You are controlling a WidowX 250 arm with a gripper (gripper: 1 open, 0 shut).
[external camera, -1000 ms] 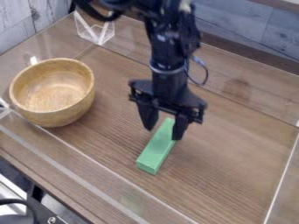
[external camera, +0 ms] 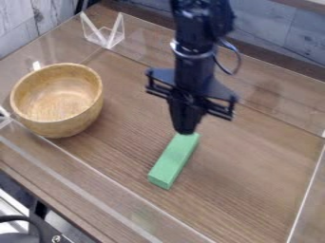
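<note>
The dark robot arm hangs from the top centre, its gripper raised over the table, above and behind a green rectangular block. The block lies flat on the brown wooden table. The gripper appears shut, with nothing visible held between its fingers.
A wooden bowl sits at the left. A clear plastic stand stands at the back left. The right side and front of the table are clear. A dark cable lies at the bottom left corner.
Compared with about a second ago, the gripper has risen away from the green block. The block lies in about the same place.
</note>
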